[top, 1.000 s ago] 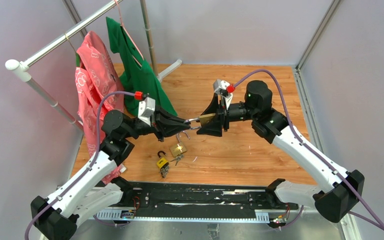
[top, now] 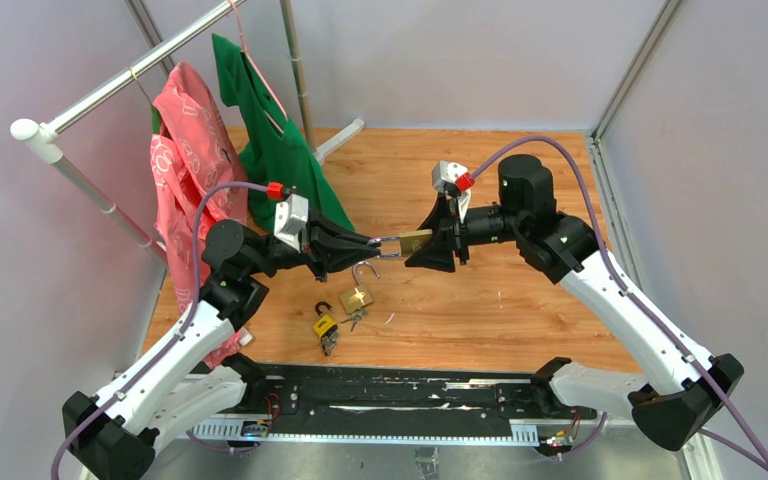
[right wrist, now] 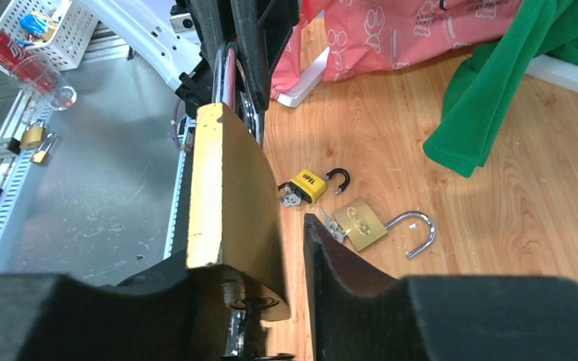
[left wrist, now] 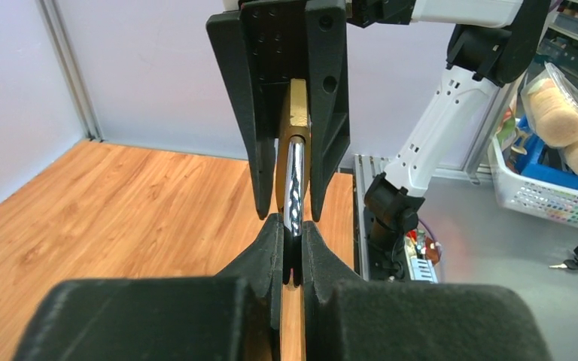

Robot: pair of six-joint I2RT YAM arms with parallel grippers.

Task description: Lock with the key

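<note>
My left gripper [top: 370,250] is shut on the steel shackle [left wrist: 295,180] of a brass padlock, held level in the air above the floorboards. The padlock's brass body points toward my right gripper [top: 415,245], whose fingers stand part open around its far end [left wrist: 297,105], with gaps beside it in the left wrist view. In the right wrist view the body's underside faces me, with metal, perhaps a key, below it. Below lie an open brass padlock [top: 357,297] with keys [top: 353,318] and an open yellow padlock [top: 325,325] with keys.
A pink cloth [top: 185,170] and a green cloth [top: 280,170] hang on a white rack [top: 105,100] at the left. The wooden board [top: 530,310] is clear on the right. Walls enclose the sides and back.
My right gripper has shifted slightly to the right, away from the padlock, and its arm has moved with it. The left gripper and padlock are nearly still; the brass face looks slightly turned.
</note>
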